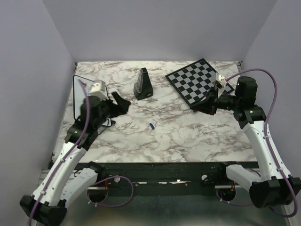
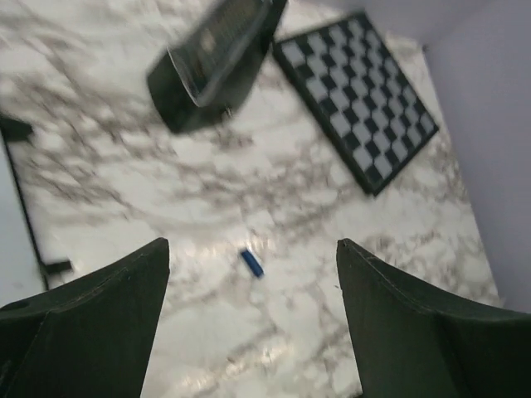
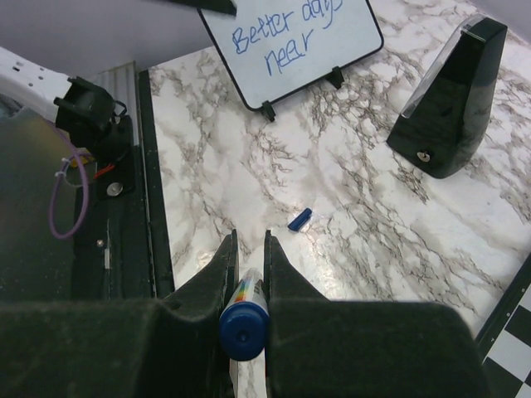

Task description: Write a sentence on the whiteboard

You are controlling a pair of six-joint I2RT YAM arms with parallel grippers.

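Note:
A whiteboard (image 3: 294,46) stands at the left of the table, bearing blue handwriting "Better days near"; in the top view my left gripper (image 1: 117,106) covers much of it, blurred. That gripper is open, its fingers wide apart above the table in the left wrist view. My right gripper (image 1: 204,103) is shut on a marker (image 3: 243,330) with a blue end, held near the checkerboard. A small blue object (image 1: 152,126), perhaps a marker cap, lies on the middle of the table.
A black stand-like object (image 1: 145,87) sits at the back middle. A checkerboard (image 1: 193,80) lies at the back right. The front middle of the marble table (image 1: 183,141) is mostly clear.

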